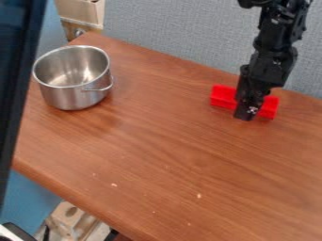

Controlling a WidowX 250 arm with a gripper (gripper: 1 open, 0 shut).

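A red rectangular block (223, 98) lies on the wooden table (151, 169) at the back right. My black gripper (248, 108) is lowered onto its middle, fingertips down at the block and covering part of it. Whether the fingers grip it cannot be made out. A steel pot (73, 77) with a wire handle stands at the back left of the table.
The middle and front of the table are clear. A grey padded wall (176, 28) runs behind the table. The table's left edge drops to a blue area with wooden pieces below.
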